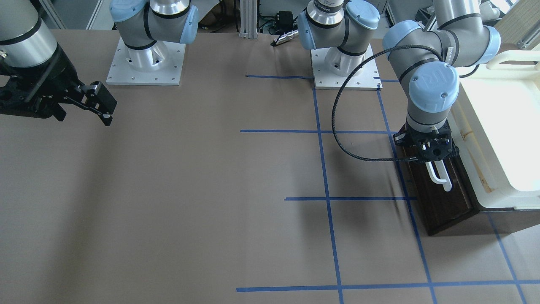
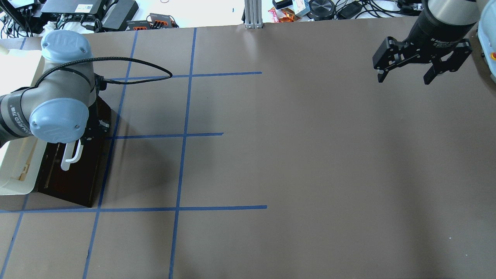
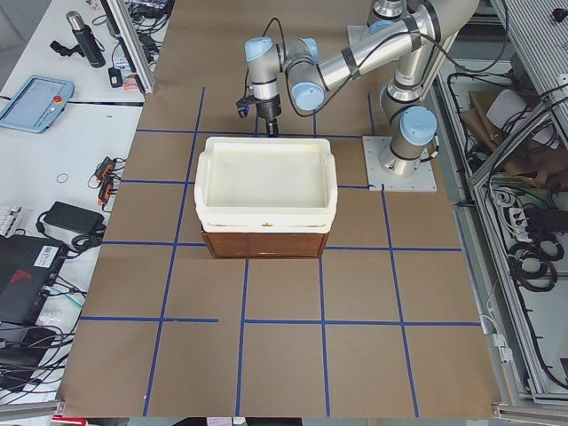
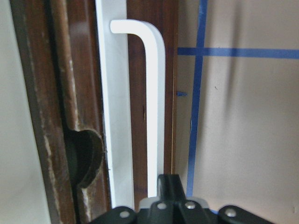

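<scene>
A dark wooden box (image 1: 450, 213) with a drawer sits at the right, a white handle (image 4: 154, 93) on its front. My gripper (image 1: 427, 154) is at that handle, low against the drawer front, its fingers mostly hidden by the wrist. In the left wrist view the black gripper body (image 4: 180, 210) covers the lower end of the handle; whether the fingers are shut on it cannot be told. The drawer front lies close against the box, which shows as a dark wooden body (image 3: 264, 245) under a white tray in the left view.
A white tray (image 3: 264, 177) rests on the box. Another arm's black gripper (image 2: 421, 60) hangs over the table away from the box. The taped table (image 1: 212, 192) is clear in the middle.
</scene>
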